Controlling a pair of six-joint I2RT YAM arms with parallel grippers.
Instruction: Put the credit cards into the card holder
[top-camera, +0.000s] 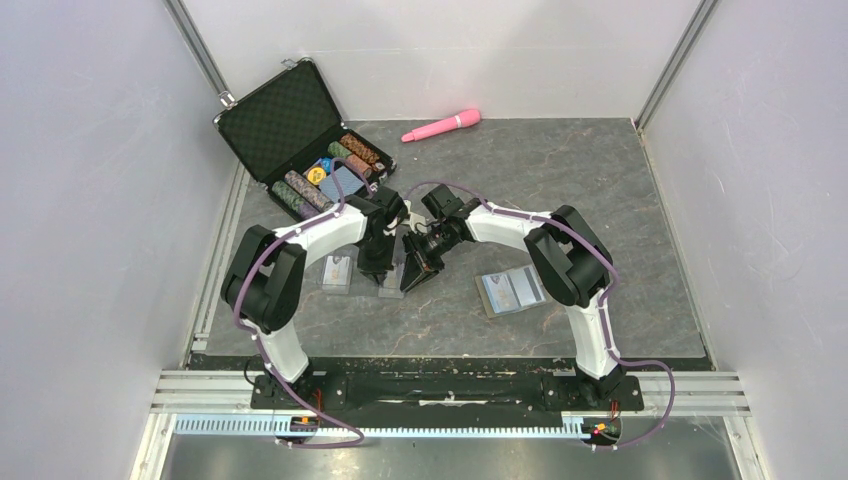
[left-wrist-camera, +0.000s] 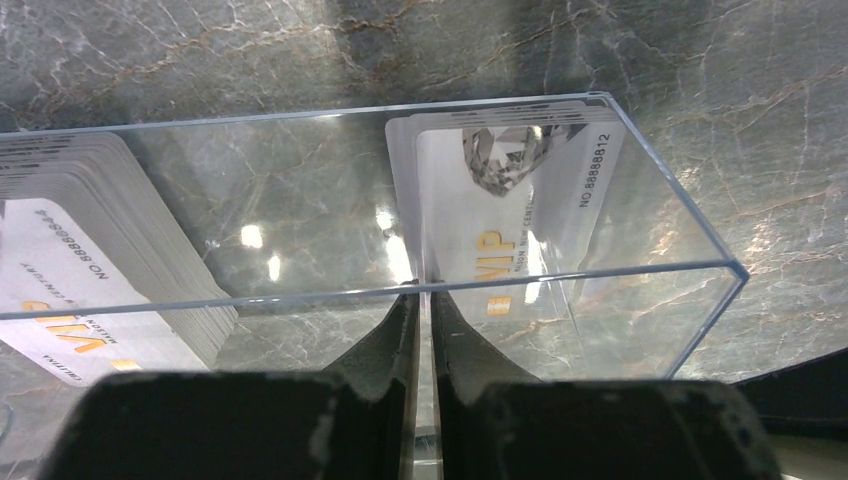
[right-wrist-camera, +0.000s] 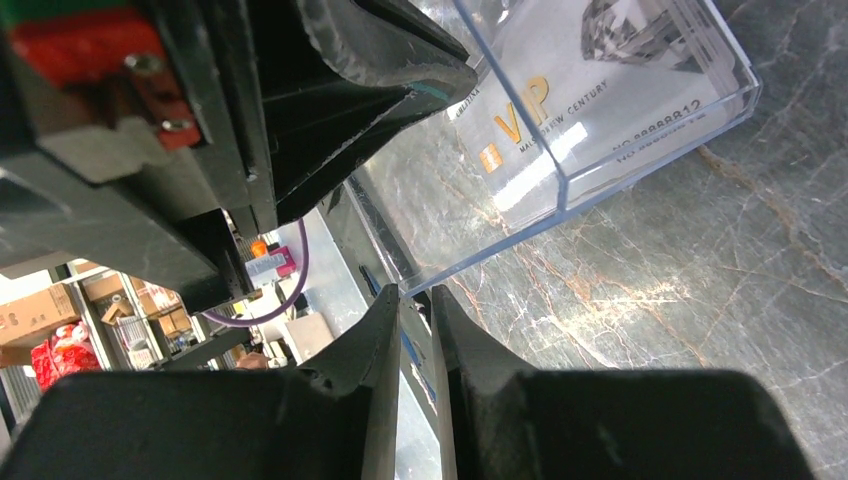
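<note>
The clear card holder (left-wrist-camera: 650, 268) lies on the grey marbled table, seen close up in both wrist views. A thick stack of white VIP cards (left-wrist-camera: 55, 250) fills its left end, and a smaller group of cards (left-wrist-camera: 520, 190) lies at its right end. Over the front wall, beside the right cards, is my left gripper, its fingers parted by a narrow gap; whether a thin card edge stands there is hard to tell. My right gripper is shut on the holder's clear edge at a corner. From the top, both grippers partly cover the holder.
A flat clear case with pale cards (top-camera: 512, 291) lies to the right. At the back left stands an open black case (top-camera: 285, 120) holding chips and blue cards. A pink microphone (top-camera: 440, 126) lies at the back. The table's right half is mostly free.
</note>
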